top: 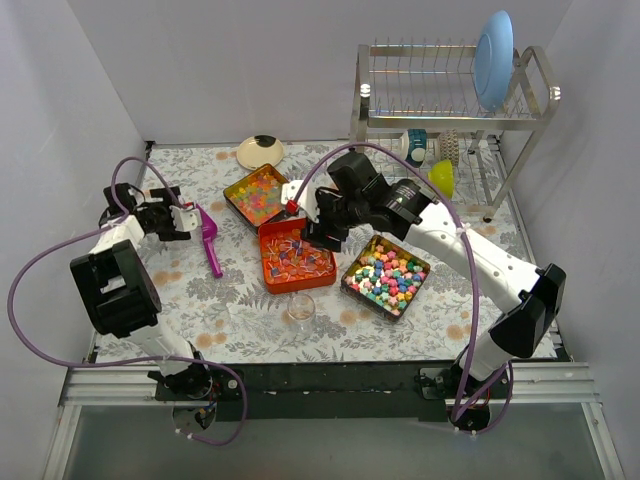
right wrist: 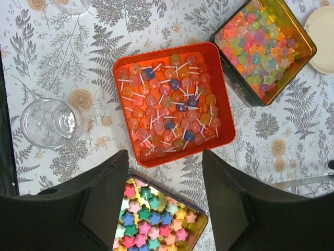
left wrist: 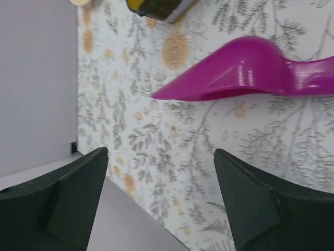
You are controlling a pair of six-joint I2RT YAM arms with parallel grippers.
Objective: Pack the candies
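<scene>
Lollipops fill the orange square tray at the table's middle. Behind it stands a dark-walled box of translucent candies, and to its right a box of opaque star candies. A clear glass cup stands empty in front of the tray; a second glass is cut by the right wrist view's top edge. My right gripper hovers above the tray, fingers apart, holding nothing. My left gripper is open and empty, left of the purple scoop, which lies flat.
A metal dish rack with a blue plate and cups, one of them yellow-green, occupies the back right. A cream lid-like disc lies at the back. Free tablecloth shows at front left and right.
</scene>
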